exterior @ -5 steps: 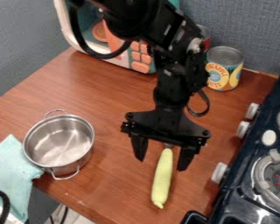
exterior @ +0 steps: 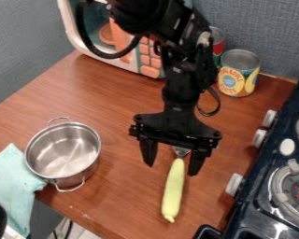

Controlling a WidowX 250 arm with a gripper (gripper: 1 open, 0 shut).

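My black gripper (exterior: 172,156) hangs over the wooden table, its two fingers spread apart. Just below and between them lies a pale yellow, elongated item like a corn cob (exterior: 172,194), lengthwise toward the front edge, with a small metallic object at its far end, partly hidden under the gripper. A steel pot (exterior: 63,151) with loop handles stands at the left.
A black stove (exterior: 279,213) fills the right side. Two cans, one yellow-labelled (exterior: 237,78), and a toy-like appliance (exterior: 115,33) stand at the back. A light blue cloth (exterior: 8,177) lies at the left edge. The table's middle left is clear.
The gripper has moved slightly toward the back and left, with its fingers still apart. The objects on the table are unchanged.
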